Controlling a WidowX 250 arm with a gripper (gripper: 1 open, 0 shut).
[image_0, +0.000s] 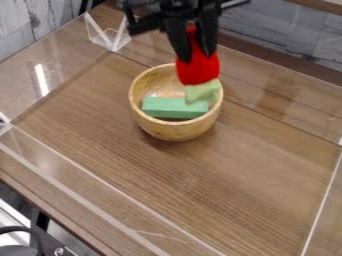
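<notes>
The black gripper (198, 43) is over the far side of a round tan bowl (147, 122), shut on a red object (199, 66). A pale green piece (201, 91) shows just below the red object, within the bowl's outline; whether it touches the bowl is unclear. A green block (171, 107) lies inside the bowl.
The wooden table (160, 190) is clear in front of the bowl and to its right. A small clear plastic or wire object (104, 30) stands at the back left, near the table's edge.
</notes>
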